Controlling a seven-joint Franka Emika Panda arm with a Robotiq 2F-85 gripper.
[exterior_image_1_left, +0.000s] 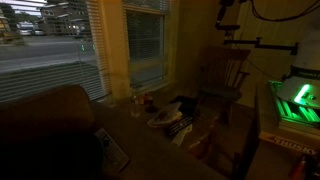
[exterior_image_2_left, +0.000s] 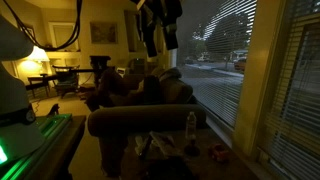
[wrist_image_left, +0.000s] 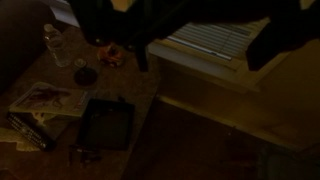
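Note:
High above the table, my gripper hangs open, its two dark fingers apart and pointing down with nothing between them. In the wrist view the gripper shows as dark shapes along the top edge. Below and to the left is a table bearing a clear bottle, a small dark round item, an orange-red object, a pale container and a black tray. In the second exterior view the bottle stands upright near the red object. Dim light hides finer details.
A dark couch borders the table. Windows with blinds line one side. Behind the table stands a wooden chair. A green-lit case sits near the arm's base. The air around my gripper looks clear.

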